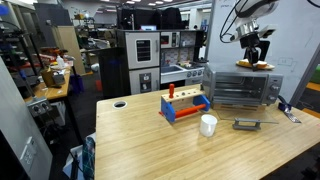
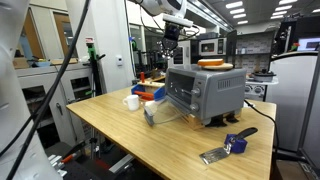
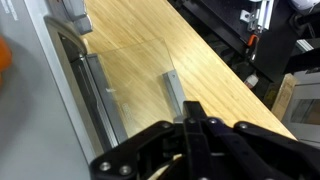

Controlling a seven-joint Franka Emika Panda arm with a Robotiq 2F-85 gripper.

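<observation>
The silver toaster oven stands at the back right of the wooden table. Its glass door lies lowered in front of it, the grey handle bar at the outer edge. My gripper hangs above the oven's front, clear of the door and handle. Dark fingers show at the bottom of the wrist view; they are shut, and nothing shows between them. On the oven's top rests an orange-brown item on something pale.
A white mug stands left of the lowered door. Behind it is a rack with red and blue parts. A blue object and a flat metal tool lie beside the oven. The table's near left is clear.
</observation>
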